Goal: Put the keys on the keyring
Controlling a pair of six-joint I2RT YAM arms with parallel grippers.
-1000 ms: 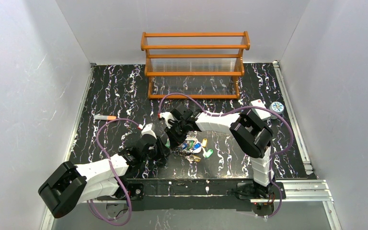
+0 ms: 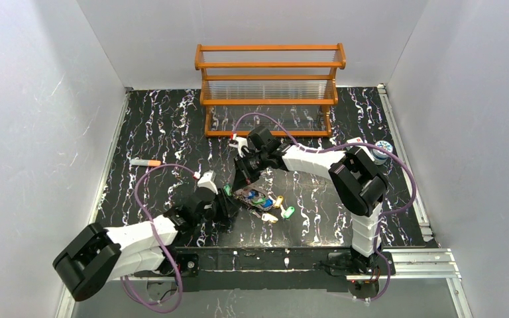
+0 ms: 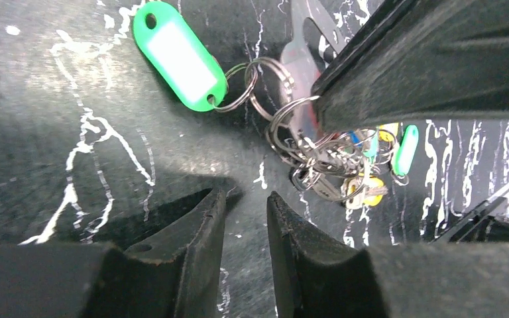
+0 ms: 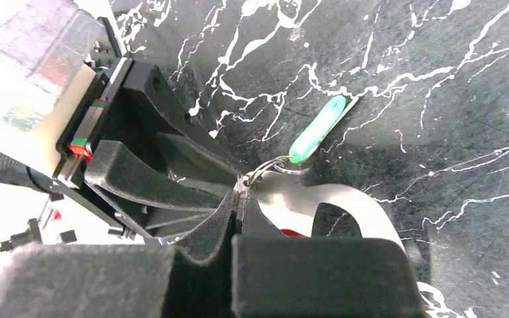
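In the left wrist view a green key tag (image 3: pixel 180 58) hangs on small rings linked to a bunch of metal rings (image 3: pixel 311 156) with keys and a flat metal piece (image 3: pixel 299 63). The right gripper's black finger (image 3: pixel 397 73) meets one of those rings at its tip. My right gripper is shut, with a thin ring (image 4: pixel 265 167) at its fingertips and the green tag (image 4: pixel 318 129) just beyond. My left gripper stands part open below the tag, nothing between its fingers. From above, the keys (image 2: pixel 257 199) lie between both arms, partly hidden.
Loose tags, one yellow (image 2: pixel 278 201) and one green (image 2: pixel 287 212), lie right of the bunch. An orange-capped marker (image 2: pixel 146 162) is at far left. A wooden rack (image 2: pixel 268 103) stands behind; a round tin (image 2: pixel 383 149) sits at far right.
The right wrist has shifted toward the rack and its arm has swung slightly right. The green tag by the left gripper has moved slightly toward the rack. The left arm has barely moved.
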